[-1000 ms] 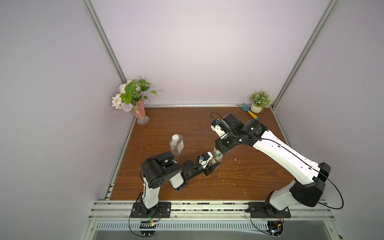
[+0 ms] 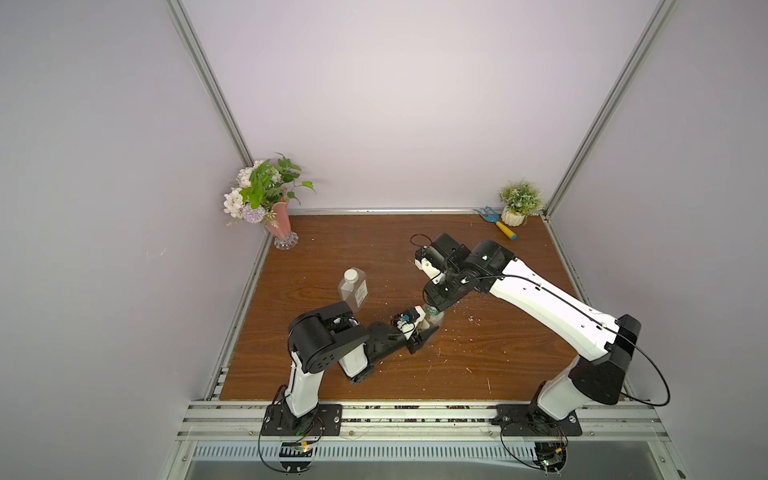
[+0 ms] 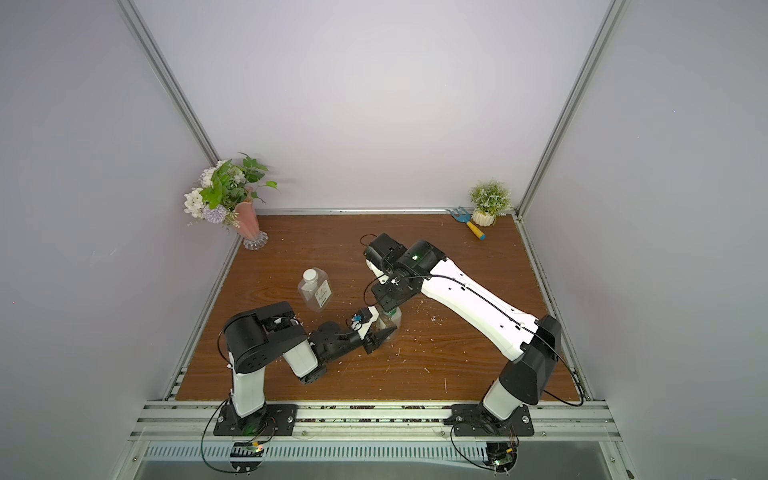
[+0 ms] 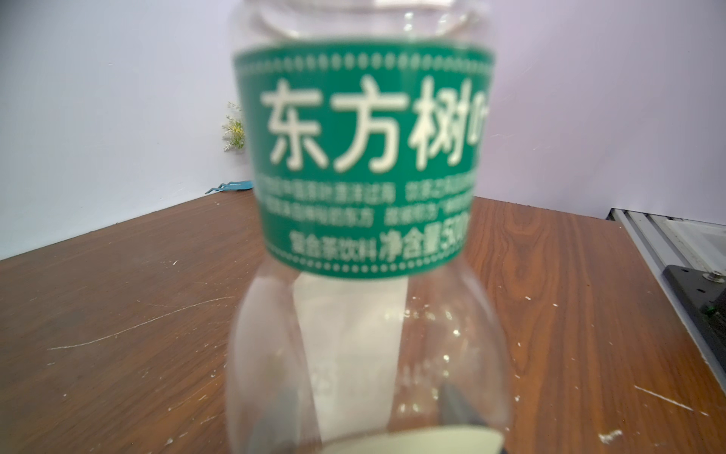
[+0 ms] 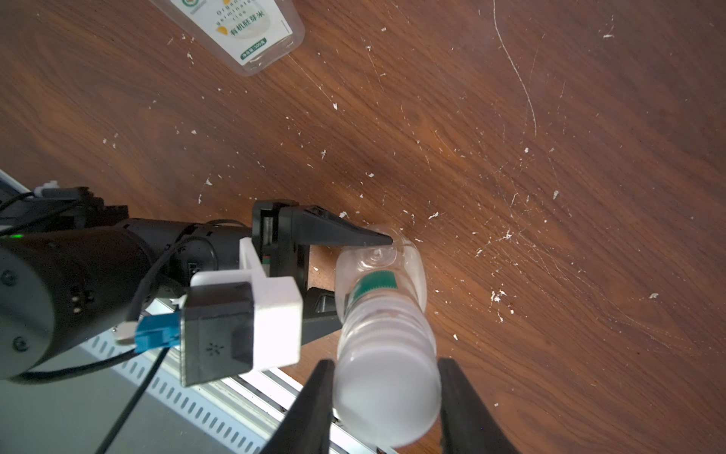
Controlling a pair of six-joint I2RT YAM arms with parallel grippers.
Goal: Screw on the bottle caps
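A clear bottle with a green label (image 4: 363, 159) stands upright near the table's front middle, close in front of the left wrist camera. My left gripper has its black fingers around the bottle's lower body, apparently part open; whether they press on it is unclear. Above it, my right gripper is shut on a white cap (image 5: 385, 378) at the bottle's top; whether the cap sits on the threads is unclear. A second clear bottle (image 2: 353, 292) with a white cap (image 3: 309, 274) stands upright to the left, behind my left arm.
A pink vase of flowers (image 2: 280, 220) stands at the back left. A small potted plant (image 2: 513, 214) and a garden fork with a yellow handle (image 2: 505, 229) are at the back right. The middle back and right front of the table (image 2: 512, 360) are clear.
My right arm and gripper have moved left and a little down over the bottle, hiding more of its top. The left arm has shifted only slightly; the other bottle is unmoved.
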